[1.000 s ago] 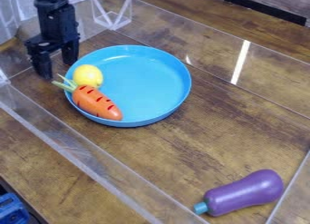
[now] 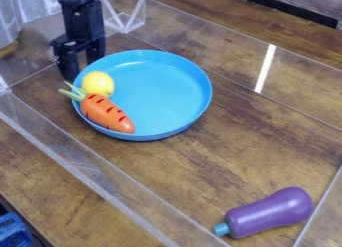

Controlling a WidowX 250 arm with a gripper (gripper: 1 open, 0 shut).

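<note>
A black gripper [image 2: 70, 57] reaches down from the top left to the left rim of a blue plate [image 2: 159, 89]. It is open, just behind a yellow lemon [image 2: 98, 83] that sits on the plate. A toy carrot [image 2: 107, 113] with dark stripes lies on the plate in front of the lemon, its green top at the left rim. Whether the fingertips touch the plate is unclear.
A purple toy eggplant [image 2: 273, 211] lies on the wooden table [image 2: 227, 151] at the bottom right. Clear walls or strips edge the table on the left and lower left. The middle and right of the table are mostly bare.
The gripper has shifted slightly to the right, toward the plate. The plate, lemon, carrot and eggplant look unmoved.
</note>
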